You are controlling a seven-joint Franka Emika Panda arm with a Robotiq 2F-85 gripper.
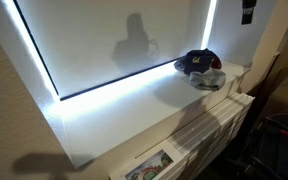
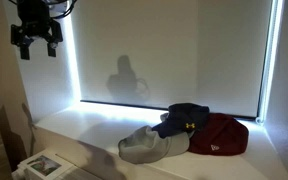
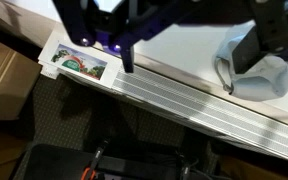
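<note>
Three caps lie bunched together on the white window sill (image 2: pixel 89 124). In exterior view 2 the grey cap (image 2: pixel 152 147) is in front, the dark navy cap (image 2: pixel 187 118) with a small gold emblem rests behind it, and the dark red cap (image 2: pixel 222 136) is at the right. My gripper (image 2: pixel 38 48) hangs in the air at the upper left there, well apart from the caps, its fingers spread and nothing visible between them. Part of the grey cap (image 3: pixel 264 77) shows at the right of the wrist view, partly covered by a dark finger.
A pale window blind (image 1: pixel 104 38) backs the sill, with bright light at its edges. Below the sill runs a white slatted ledge (image 3: pixel 184 103) bearing a small picture (image 3: pixel 80 62). Cardboard boxes (image 3: pixel 8 80) stand at the left of the wrist view. The sill's left stretch is clear.
</note>
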